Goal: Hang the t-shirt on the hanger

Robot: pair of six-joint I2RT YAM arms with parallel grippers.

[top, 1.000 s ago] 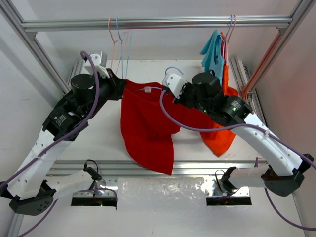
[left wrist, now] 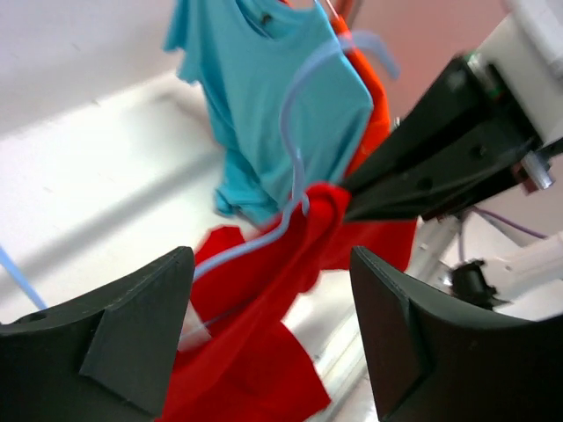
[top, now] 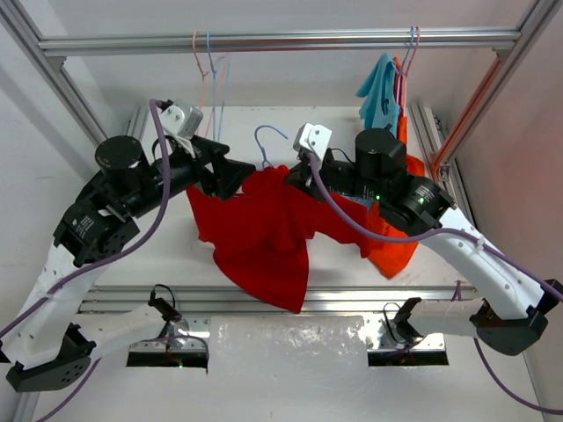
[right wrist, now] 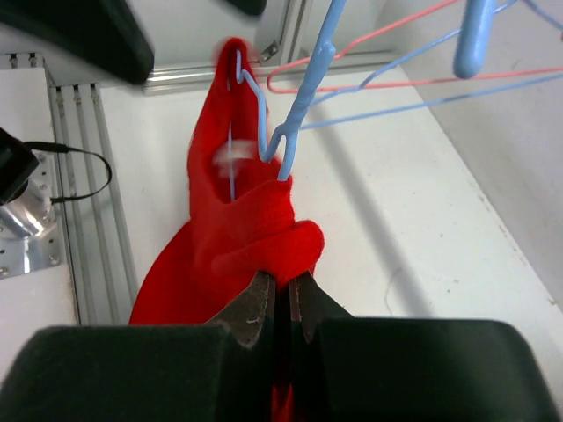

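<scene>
The red t-shirt [top: 274, 220] hangs between my two arms, with the blue hanger [top: 266, 146] rising from its neck. In the left wrist view, the hanger [left wrist: 295, 167] has one arm running into the red cloth [left wrist: 242, 365]. My right gripper is shut on the shirt near the neck, just beside the hanger's hook. My left gripper stands open to the left of the hanger, with the shirt beyond its fingers [left wrist: 132, 330] and not pinched. How far the hanger reaches inside each shoulder is partly hidden by folds.
Empty pink and blue hangers [top: 211, 75] hang from the rail [top: 299, 42] at the left. A teal shirt [top: 381, 95] and an orange garment [top: 396, 251] hang at the right, close to my right arm. The white board behind the shirt is bare.
My left gripper has opened and let go of the shirt's left side. That side now sags, and the neck is bunched. The hanger and my right gripper have shifted left since about a second ago.
</scene>
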